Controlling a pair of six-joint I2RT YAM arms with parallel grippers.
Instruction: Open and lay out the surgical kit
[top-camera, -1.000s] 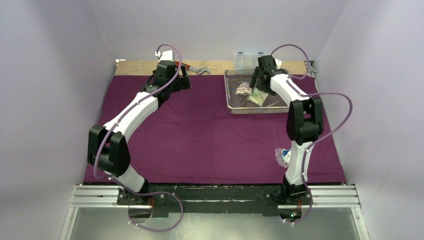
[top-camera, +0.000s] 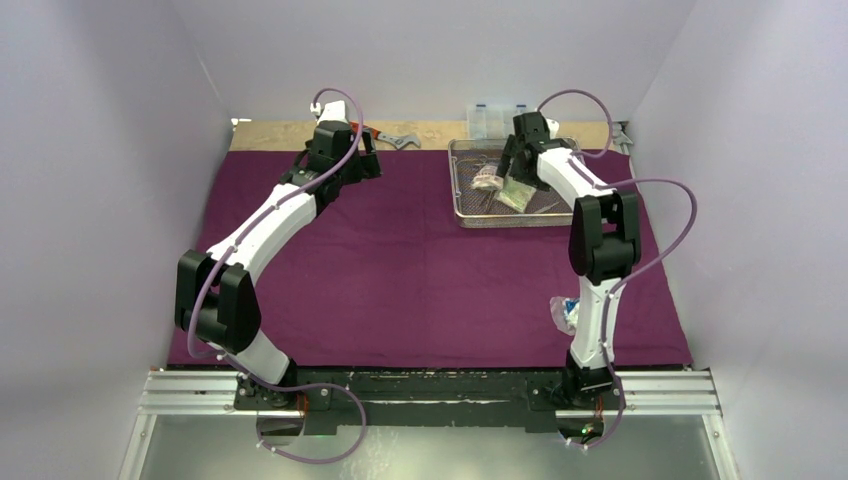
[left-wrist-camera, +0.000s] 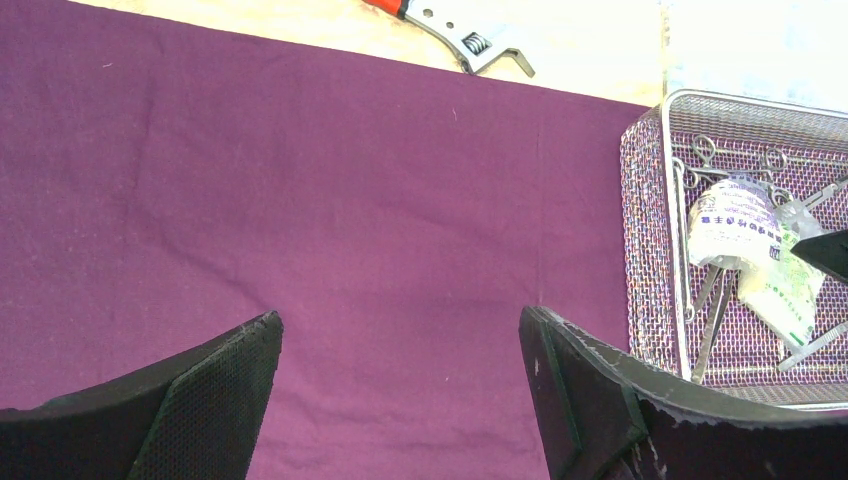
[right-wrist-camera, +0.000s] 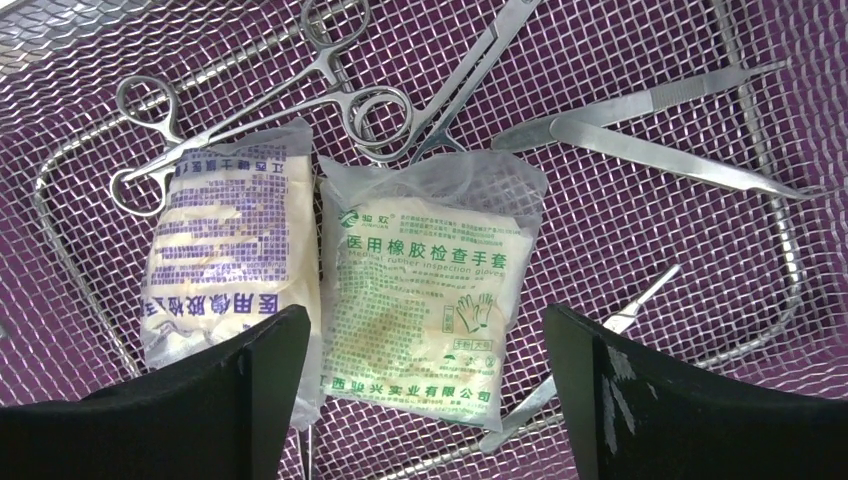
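Note:
A wire mesh tray (top-camera: 510, 221) at the back right holds two glove packets, one purple-printed (right-wrist-camera: 225, 225) and one green-printed (right-wrist-camera: 420, 300), with scissor-like clamps (right-wrist-camera: 150, 130), forceps and scalpel handles (right-wrist-camera: 660, 160) around them. My right gripper hangs open over the packets, its fingers either side of the green one from above; whether they touch is unclear. My left gripper stands open at the back left over bare purple cloth, nothing between its fingers.
An adjustable wrench (top-camera: 400, 139) and a clear plastic box (top-camera: 490, 120) lie on the wooden strip behind. A small plastic bag (top-camera: 563, 314) rests beside the right arm's base. The cloth's middle and left are clear.
My right arm has shifted slightly to the left over the tray. The left arm has not moved.

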